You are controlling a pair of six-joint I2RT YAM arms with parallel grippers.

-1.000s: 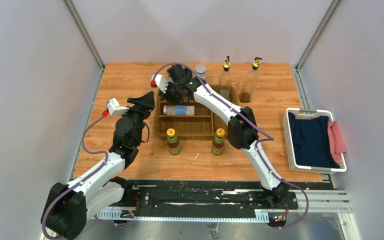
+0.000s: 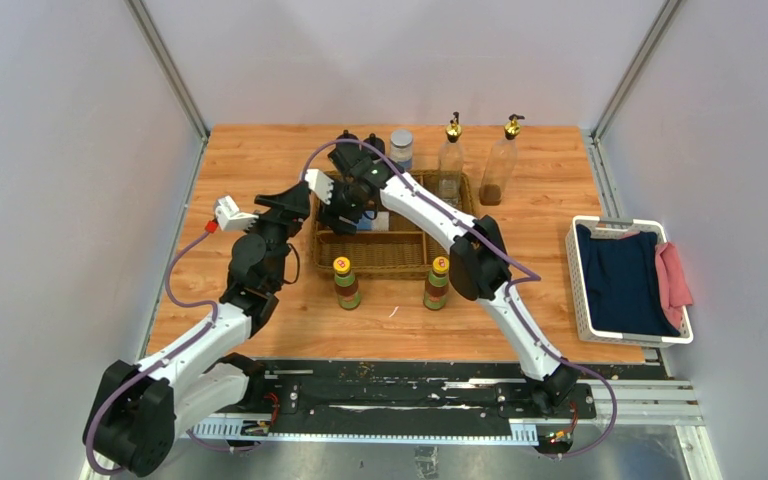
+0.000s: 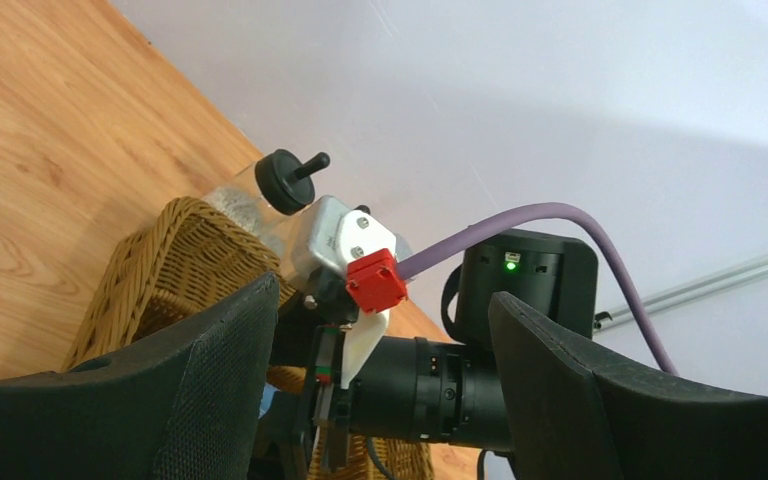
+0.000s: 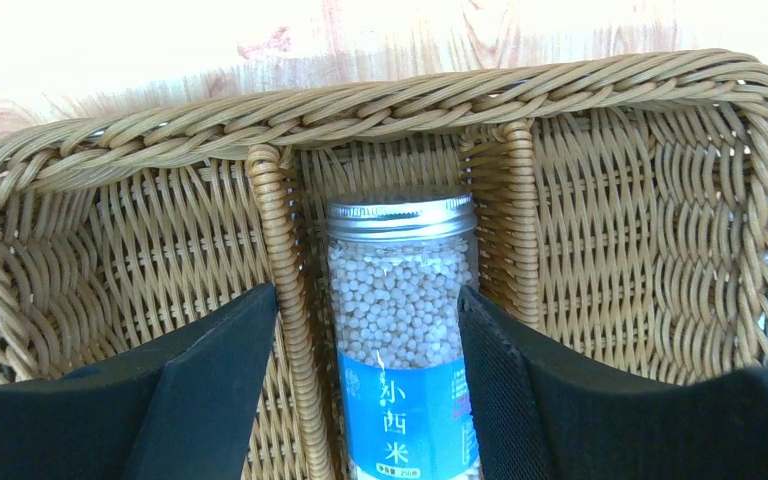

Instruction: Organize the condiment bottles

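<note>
A wicker basket [image 2: 380, 260] with compartments sits mid-table. My right gripper stands open over its middle compartment, where a jar with a blue label [image 4: 400, 410] lies, nothing gripped. My left gripper [image 2: 285, 205] is held open left of the basket, empty, facing the right arm. Two green yellow-capped bottles [image 2: 347, 290] [image 2: 436, 290] stand in front of the basket. Two glass bottles with gold pumps [image 2: 500, 165] [image 2: 450, 155] and a silver-lidded jar [image 2: 401, 148] are at the back; dark-topped containers [image 3: 285, 180] are partly hidden behind the right arm.
A white laundry basket [image 2: 587, 310] with dark and pink cloths stands at the right. Bare table [image 2: 230, 160] shows at the back left and along the front. The right arm reaches across the basket close to my left gripper.
My right gripper has moved toward the front, from the rear of the basket to over the lying jar, now covering more of it. The left arm has hardly moved.
</note>
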